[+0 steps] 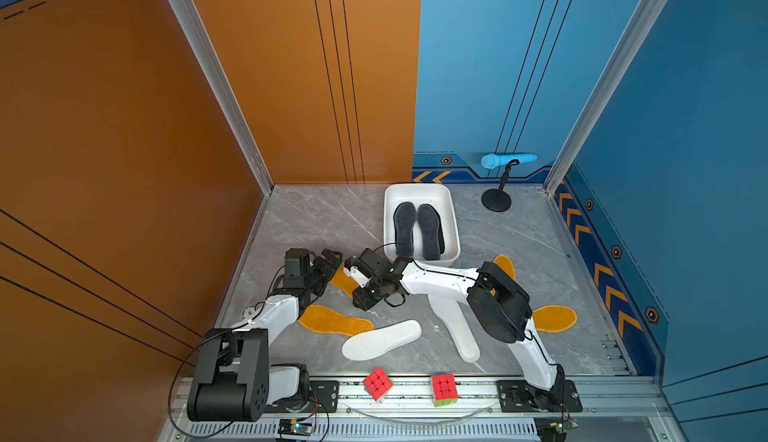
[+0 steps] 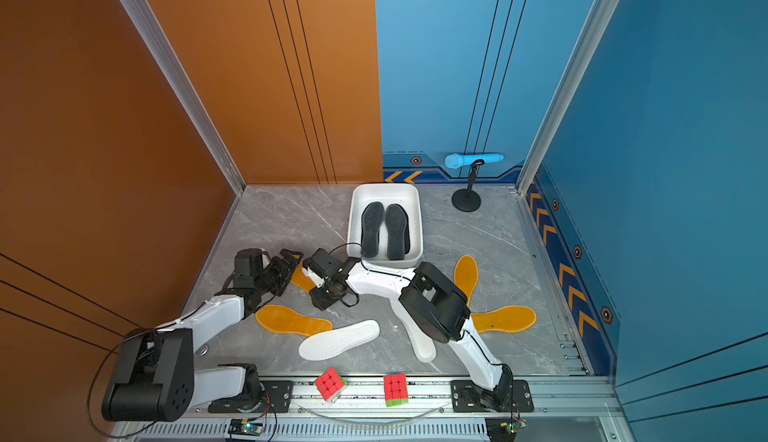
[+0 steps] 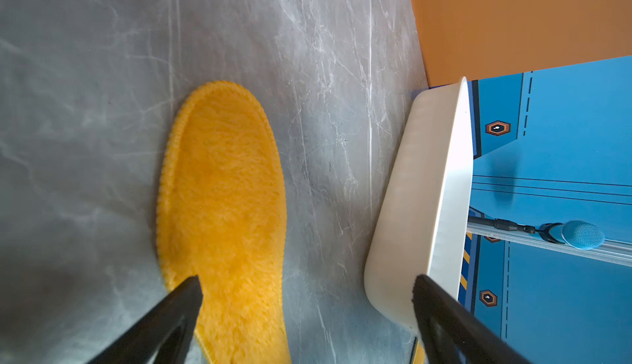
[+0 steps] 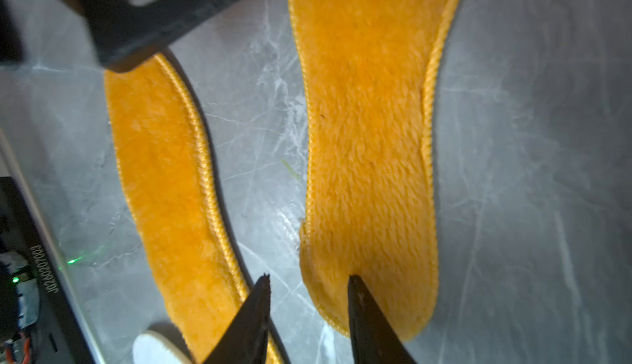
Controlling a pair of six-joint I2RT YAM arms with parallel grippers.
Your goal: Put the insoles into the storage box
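The white storage box holds two dark grey insoles. An orange insole lies between my grippers, seen large in the left wrist view and the right wrist view. My left gripper is open above it, nothing between its blurred fingers. My right gripper is open, low over that insole's end and edge. A second orange insole lies nearer the front left. Two white insoles lie centre front, and two more orange insoles at right.
A microphone on a stand stands back right. Two red-topped cubes rest on the front rail. The back left of the table is clear. Both arms are close together at the centre left.
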